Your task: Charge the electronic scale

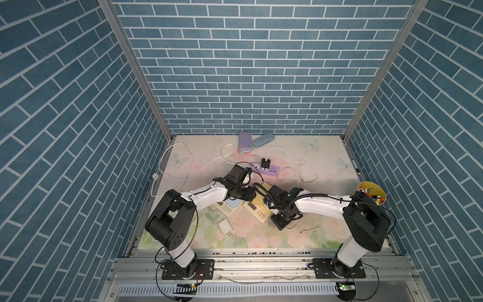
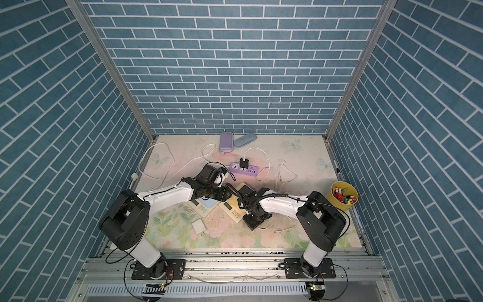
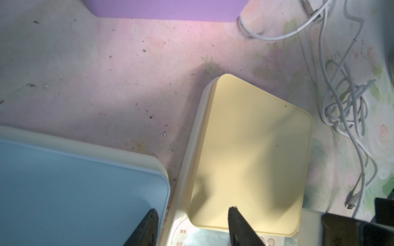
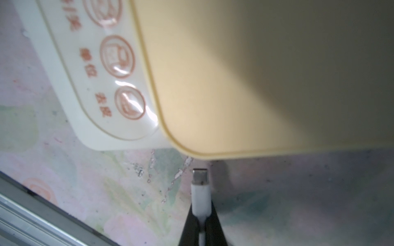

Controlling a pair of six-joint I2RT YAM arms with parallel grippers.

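The yellow-topped electronic scale lies flat on the table, its buttons (image 4: 117, 56) at the left in the right wrist view. My right gripper is shut on a white cable, whose plug (image 4: 200, 192) points metal tip first at the scale's side, a small gap short of its edge. No socket shows; the overhanging top plate hides the scale's side wall there. Over the near end of the yellow scale, close to the blue-topped scale (image 3: 73, 192), stands my left gripper, part open, nothing between its fingers.
Behind the scales sits a purple power strip (image 2: 250, 171) with a black adapter (image 2: 244, 163) in it. A white charger (image 1: 225, 226) lies in front. Loose white cable (image 3: 346, 110) is heaped right of the yellow scale. A yellow bucket (image 1: 380, 195) stands far right.
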